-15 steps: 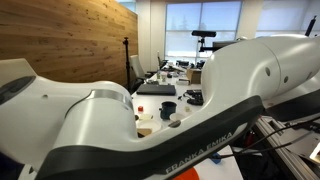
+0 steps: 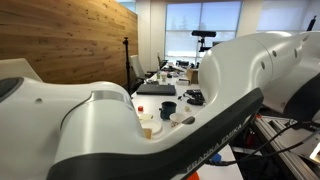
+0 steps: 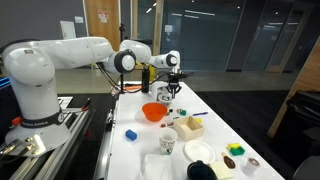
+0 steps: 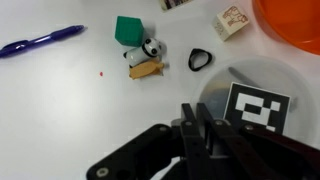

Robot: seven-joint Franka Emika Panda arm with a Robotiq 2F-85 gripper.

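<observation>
In the wrist view my gripper reaches in from the bottom edge, its dark fingertips close together at the left rim of a pale, see-through round bowl (image 4: 290, 75). They look shut on that rim, though the contact itself is partly hidden. A black-and-white square marker (image 4: 258, 106) shows within the bowl's outline. In exterior view 2 my gripper is small, at the far end of the table behind the orange bowl (image 3: 155, 112). The arm (image 2: 105, 125) fills the front of exterior view 1, hiding the gripper there.
Left of the bowl lie a green cube (image 4: 129, 31), a small panda-like figure (image 4: 151, 47), an orange piece (image 4: 146, 69), a dark ring (image 4: 200, 59) and a pen (image 4: 42, 40). A mug (image 3: 166, 146) and a white plate (image 3: 200, 151) stand nearer in exterior view 2.
In exterior view 1 the arm has shifted; its lettered link now sits further right and a little higher. The table objects seen there look unmoved.
</observation>
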